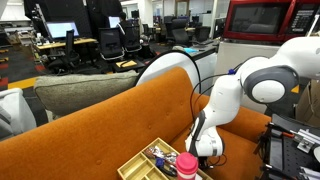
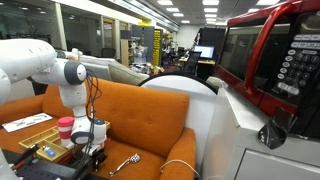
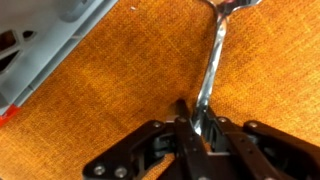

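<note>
A shiny metal utensil point(image 3: 215, 55) lies on orange fabric in the wrist view, its head cut off by the top edge. The end of its handle sits between the dark fingers of my gripper, which is shut on it. From the exterior views, my gripper point(image 1: 204, 162) is low over the sofa seat, beside a pink-and-white cylinder point(image 1: 186, 164). A metal utensil point(image 2: 124, 163) also shows on the seat near the hand in exterior view 2. Whether it is the held one, I cannot tell.
A wooden divided tray point(image 1: 134, 166) holding small items stands beyond the pink cylinder. Close to my fingers is a grey container edge point(image 3: 62, 52). The orange sofa backrest point(image 1: 85, 125) rises behind. Bare seat point(image 2: 150, 153) lies on the hand's other side.
</note>
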